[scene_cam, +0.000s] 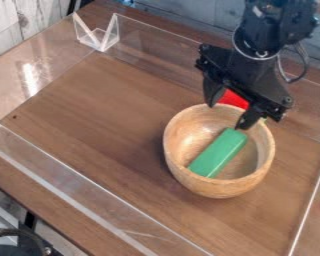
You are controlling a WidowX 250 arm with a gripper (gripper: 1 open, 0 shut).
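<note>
A wooden bowl (pixel 187 168) sits on the right half of the table, holding a green rectangular block (pixel 216 153). My gripper (pixel 227 111) hangs over the bowl's back rim with its fingers spread apart, open. A red object (pixel 232 99) shows just behind the bowl, between and behind the fingers, partly hidden by the gripper; I cannot tell whether it is touched.
The wooden table (pixel 89 110) is bare to the left. Clear plastic walls edge it, and a clear angled holder (pixel 99 32) stands at the back left.
</note>
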